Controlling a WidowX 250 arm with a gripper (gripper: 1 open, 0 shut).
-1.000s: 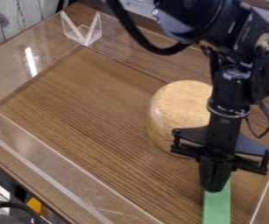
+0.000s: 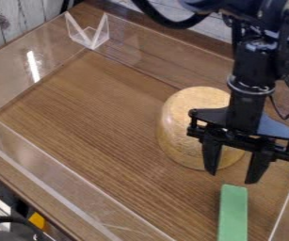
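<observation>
My black gripper [image 2: 234, 162] hangs open on the right, its two fingers spread with nothing between them. Below it a green rectangular block [image 2: 232, 215] lies flat on the wooden floor, clear of the fingertips in this view. A round tan object [image 2: 184, 122], like a wooden bowl or lid, sits behind the gripper and is partly hidden by it.
The wooden surface [image 2: 72, 132] is clear across the left and middle. Clear walls or rails run along the left and front edges. A clear V-shaped piece [image 2: 84, 33] stands at the back left.
My gripper has risen away from the green block and its fingers now show wider apart. The block's top end, mostly covered earlier, is now in view.
</observation>
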